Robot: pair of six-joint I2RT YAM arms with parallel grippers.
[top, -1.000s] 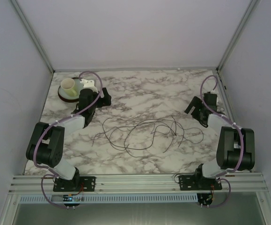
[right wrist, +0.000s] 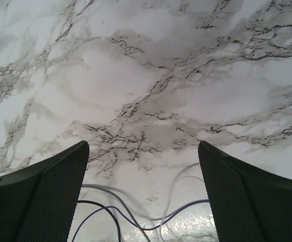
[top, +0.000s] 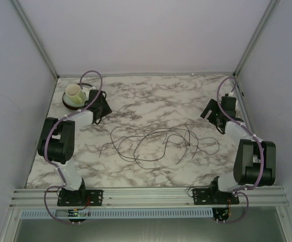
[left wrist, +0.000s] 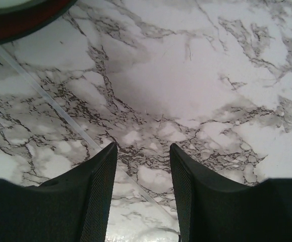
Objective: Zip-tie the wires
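Several thin wires [top: 156,160] lie loosely tangled on the middle front of the marble table; some show along the bottom of the right wrist view. A pale translucent strip [left wrist: 60,111], perhaps a zip tie, lies flat below my left gripper, whose fingers stand part open with nothing between them, near the tray at the back left. My right gripper is open and empty, above bare table at the right, behind the wires.
A dark round tray [top: 68,103] holding a pale green mug [top: 74,92] sits at the back left. The back middle of the table [top: 156,101] is clear; walls bound it.
My left gripper has moved down and a little to the left over the last second, beside the tray. The right arm has shifted slightly. The wires are unchanged.
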